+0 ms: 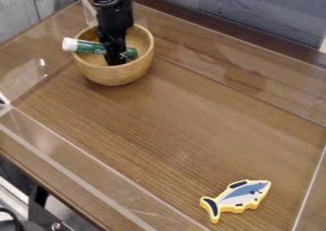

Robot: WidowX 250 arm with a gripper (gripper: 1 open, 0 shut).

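Note:
A wooden bowl [112, 74] stands at the upper left of the table. A white-and-green cylindrical object [86, 47] lies inside it, its white end at the left rim. My black gripper [116, 52] reaches down from above into the bowl and is shut on this cylinder, near its middle. The fingertips are partly hidden in the bowl.
A yellow-edged fish-shaped piece [235, 198] lies at the lower right. The middle and right of the wooden table [192, 120] are otherwise clear. Walls border the table at the back and left.

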